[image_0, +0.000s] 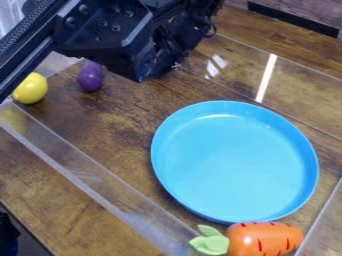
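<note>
My black arm reaches in from the upper left, with the gripper (160, 55) over the back of the wooden table; its fingers are dark and partly hidden by the arm, so their opening is hard to make out. A purple object (91, 76) lies at the upper left, just below the arm. A yellow round object (30, 90) sits further left. A large blue plate (234, 160) fills the right middle. An orange toy carrot (261, 239) with a pale green top lies at the front right.
Clear plastic walls edge the work area along the left, front and right. The wooden surface (120, 135) between the purple object and the plate is bare.
</note>
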